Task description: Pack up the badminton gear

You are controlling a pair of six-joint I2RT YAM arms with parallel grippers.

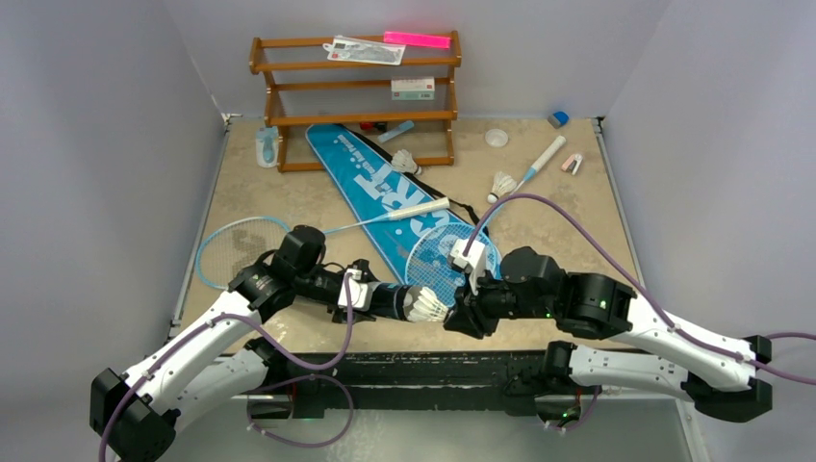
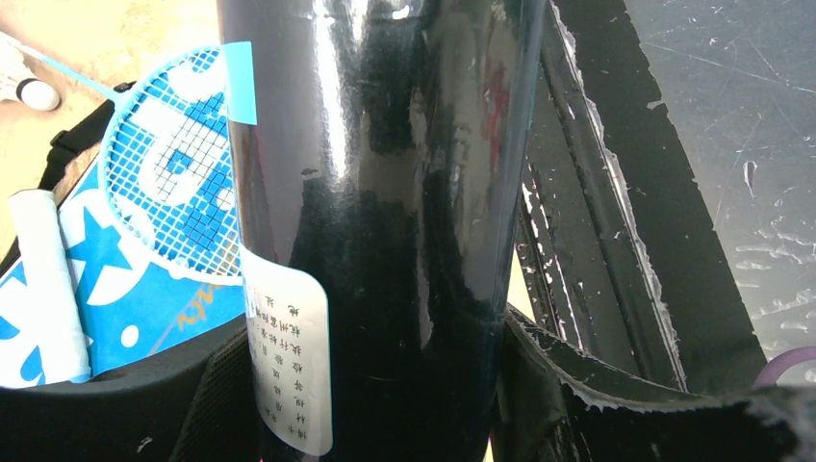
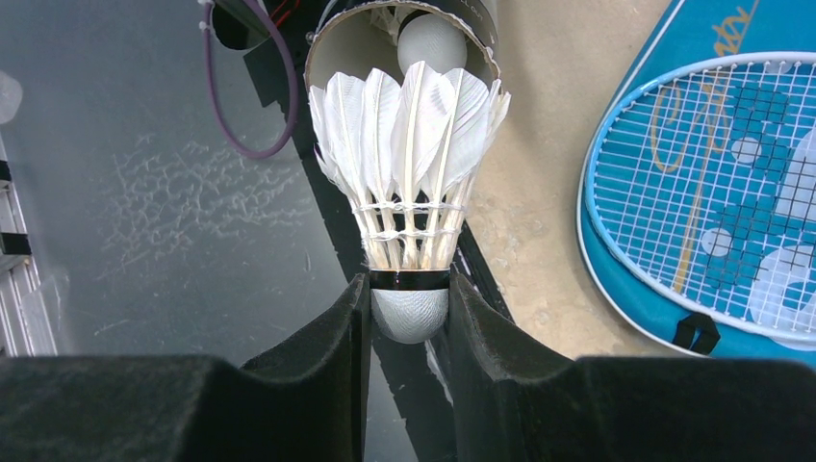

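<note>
My left gripper is shut around a black shuttlecock tube (image 2: 385, 192), which lies roughly level in the top view with its mouth toward the right arm. A white feather shuttlecock (image 3: 412, 183) has its cork end between the fingers of my right gripper. Its feathers overlap the tube's open mouth in the right wrist view; how far they are inside is hard to tell. Another shuttlecock's white cork (image 3: 431, 43) shows within the tube. Two loose shuttlecocks lie farther back, one by the rack (image 1: 405, 163), one near a racket shaft (image 1: 501, 186).
A blue racket bag (image 1: 358, 178) lies across the table. One racket (image 1: 419, 210) has its handle over the bag; another racket (image 1: 452, 258) has its head on it. A wooden rack (image 1: 361, 120) stands at the back. Open tabletop (image 1: 568, 226) shows on the right.
</note>
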